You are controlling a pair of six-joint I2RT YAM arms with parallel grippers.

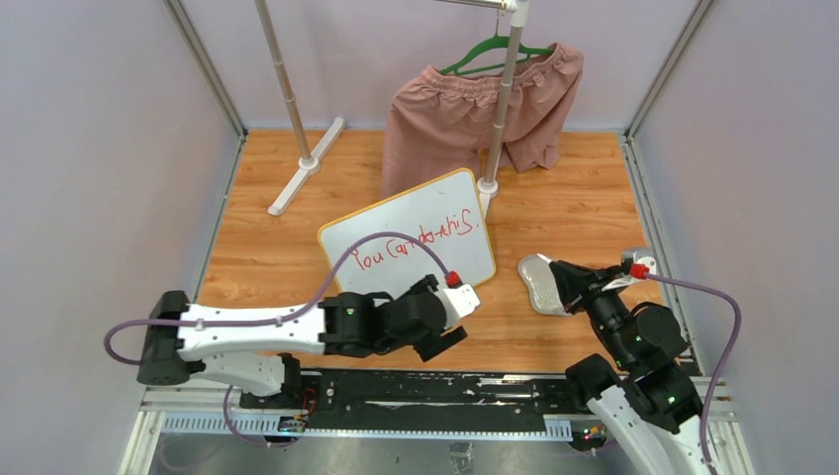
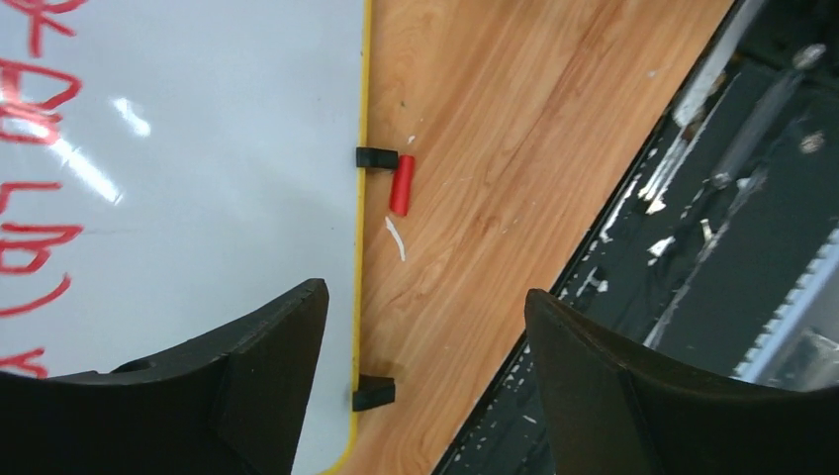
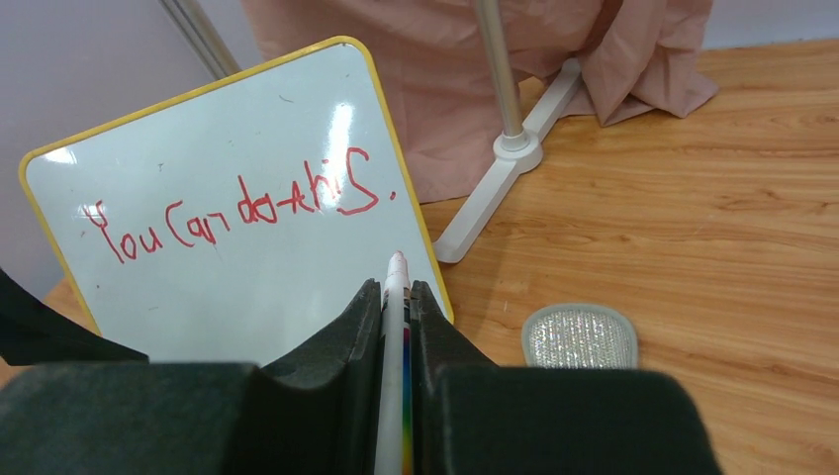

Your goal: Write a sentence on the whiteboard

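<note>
The whiteboard carries red handwriting reading "You Can do-thiS." My left gripper hangs open over the board's lower edge, nothing between its fingers. In the left wrist view a red cap lies on the wood beside a black clip; in the top view the arm hides it. My right gripper is shut on a white marker, tip pointing forward, right of the board.
A mesh pad lies beneath the right gripper's side. Behind the board stand a rack and pink shorts. The table is bare left of the board; a black rail borders its front.
</note>
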